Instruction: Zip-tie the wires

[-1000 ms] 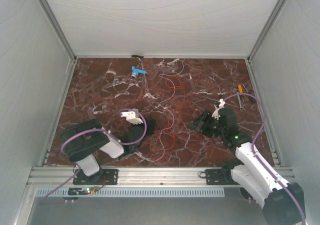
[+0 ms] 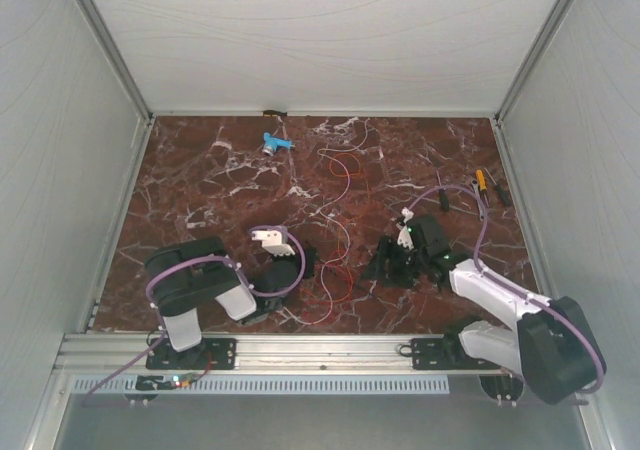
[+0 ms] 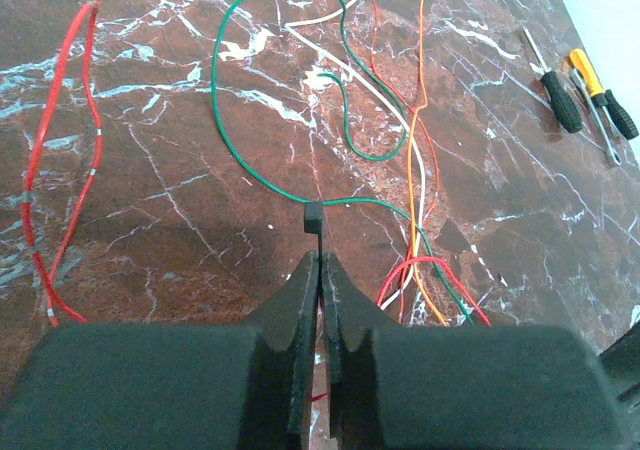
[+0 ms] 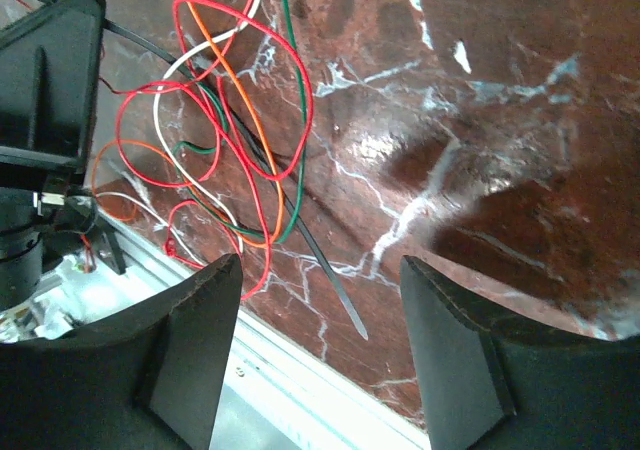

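Observation:
A bundle of red, white, orange and green wires (image 4: 281, 80) lies looped on the marble table. My left gripper is shut on a thin black zip tie (image 4: 325, 264), whose small square head pokes up between the fingertips. In the right wrist view the tie's strap runs among the wires, seemingly beneath several of them, and its pointed tail comes out on the near side. My right gripper stands open, its two fingers on either side of the view, with the tail's tip in the gap ahead and nothing gripped.
Screwdrivers (image 3: 560, 100) and a wrench lie at the table's right. A blue tool (image 2: 276, 143) sits at the back. A separate red wire loop (image 3: 95, 120) rests left of the bundle. The metal front rail (image 4: 300, 390) runs close by the right gripper.
My right arm has moved left, closer to the wires and the left gripper. The left arm has shifted slightly to the right, and the wires by it have moved a little.

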